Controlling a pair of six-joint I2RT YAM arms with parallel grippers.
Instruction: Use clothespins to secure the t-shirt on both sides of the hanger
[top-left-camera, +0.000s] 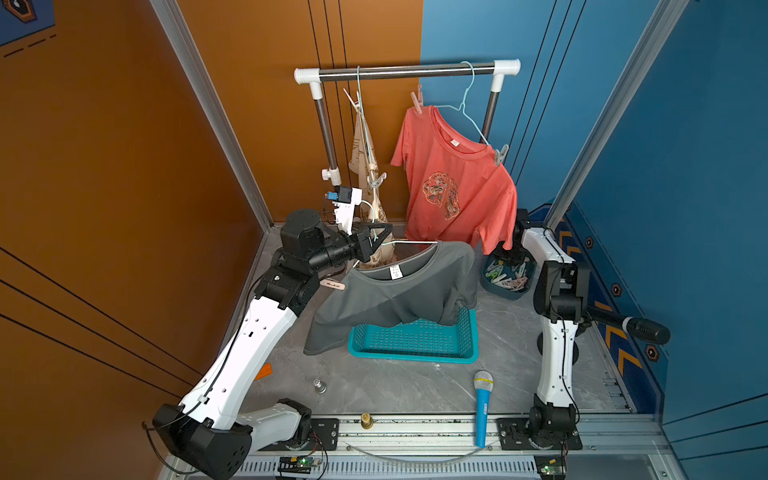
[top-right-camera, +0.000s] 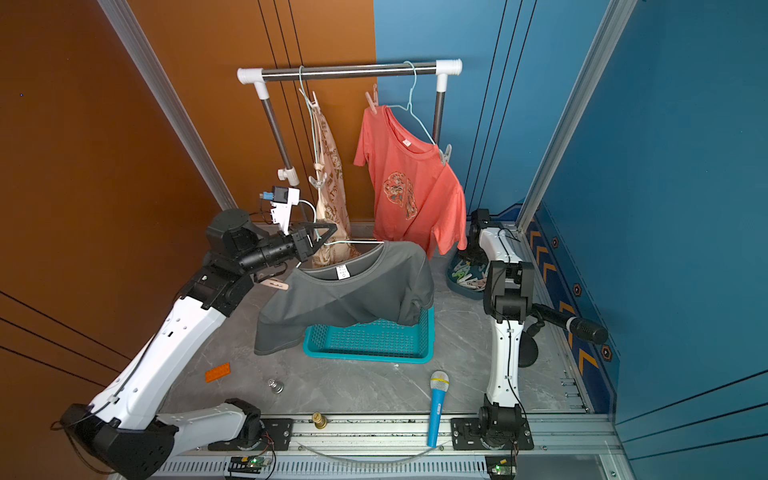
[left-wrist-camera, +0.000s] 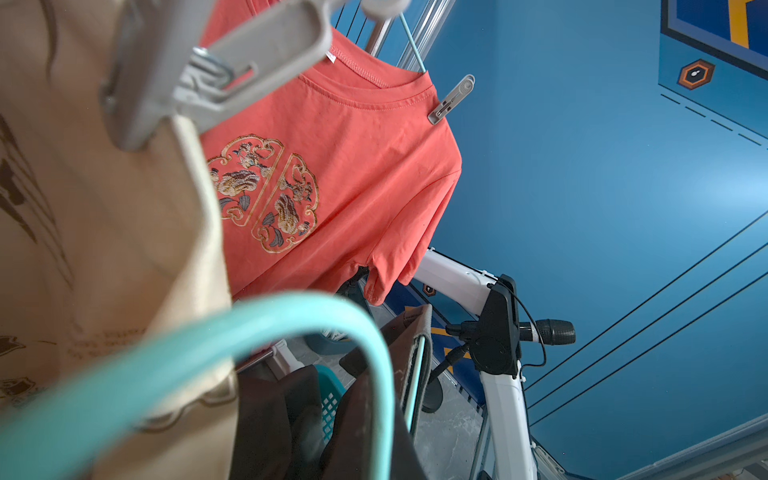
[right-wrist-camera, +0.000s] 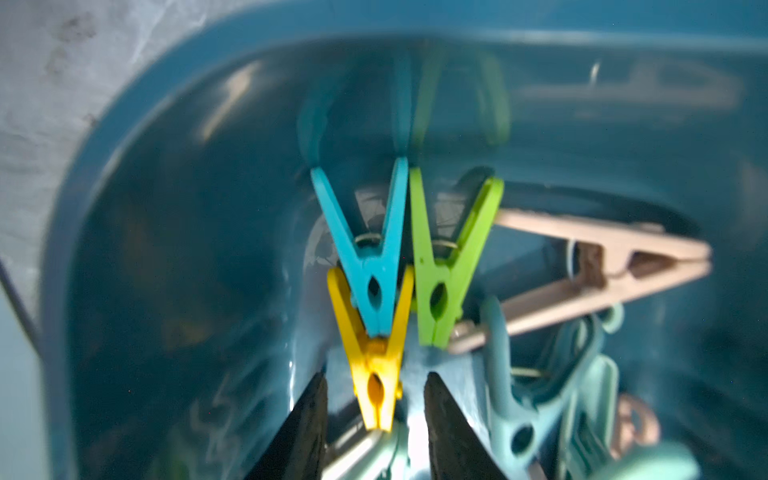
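Observation:
The grey t-shirt (top-left-camera: 400, 292) drapes from a hanger above the turquoise basket (top-left-camera: 412, 352), with a pink clothespin (top-left-camera: 332, 284) at its left shoulder. My left gripper (top-left-camera: 376, 240) is shut at that hanger's top; in its wrist view the hanger (left-wrist-camera: 376, 368) crosses close in front. My right gripper is open inside the blue bin (right-wrist-camera: 96, 192), its fingers either side of the yellow clothespin (right-wrist-camera: 358, 360)'s lower end, with blue (right-wrist-camera: 382, 280), green (right-wrist-camera: 452, 288) and pink (right-wrist-camera: 592, 296) clothespins beyond.
A coral t-shirt (top-left-camera: 448, 176) with clothespins and a beige garment (top-left-camera: 360, 152) hang from the rack (top-left-camera: 400, 72). A microphone (top-left-camera: 482, 408) lies at the front, a black microphone on a stand (top-left-camera: 640, 326) stands right. The front-left table is mostly clear.

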